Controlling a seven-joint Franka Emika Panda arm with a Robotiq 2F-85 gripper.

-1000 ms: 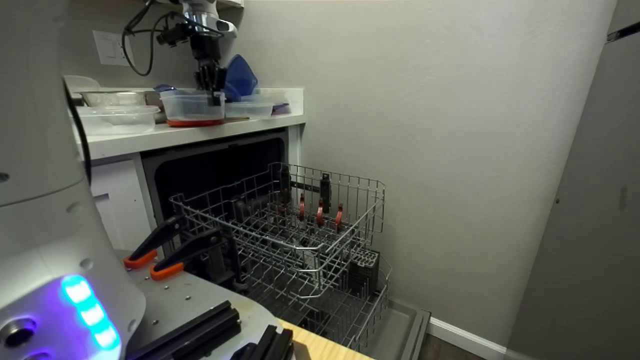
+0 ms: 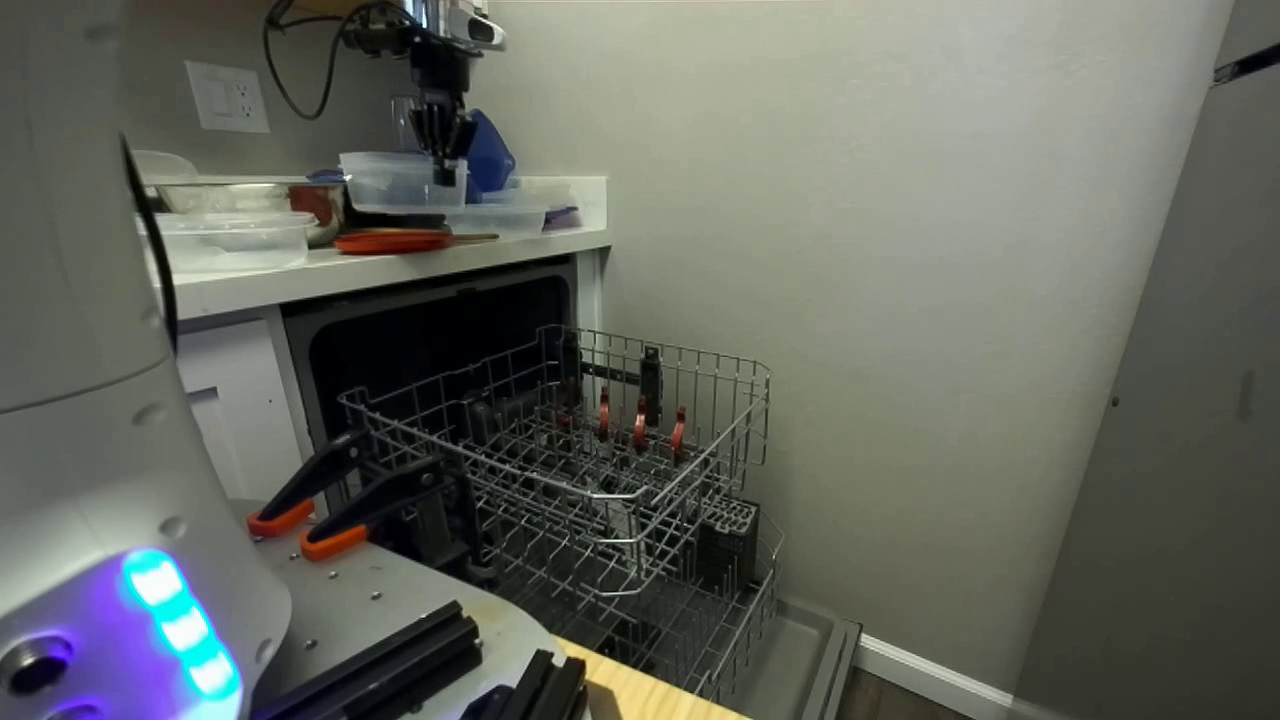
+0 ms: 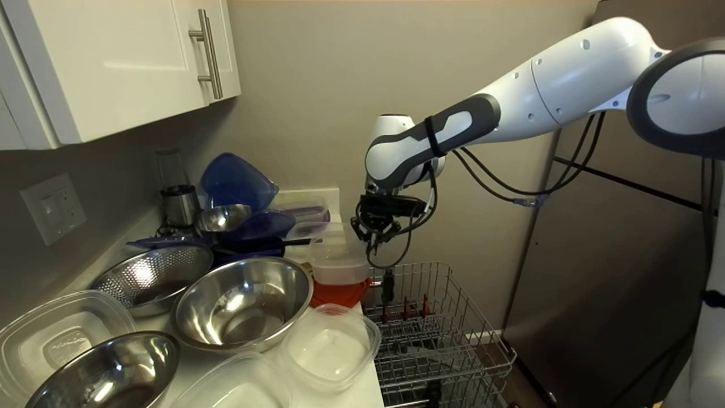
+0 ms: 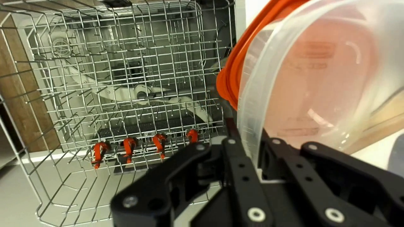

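Observation:
A clear plastic container [image 2: 390, 182] hangs above the counter, with my gripper [image 2: 450, 172] shut on its rim. Seen from the wrist, the container's near wall [image 4: 261, 87] runs down between the fingers. Beneath it on the counter lies a red-orange lid [image 2: 393, 242], visible through the container's bottom. In the second exterior view the container [image 3: 338, 265] is held over that lid [image 3: 337, 292], close to the counter's edge.
Beside the counter, the dishwasher's upper rack [image 2: 672, 480] is pulled out, with red clips [image 4: 128, 147] and no dishes visible in it. Steel bowls [image 3: 241, 306], a colander [image 3: 156, 272], a blue lid [image 3: 238, 180] and other clear containers [image 3: 331, 347] crowd the counter.
My gripper has risen and shifted slightly right, carrying the container up with it. A gap now shows between the container and the red-orange lid, which has stayed on the counter.

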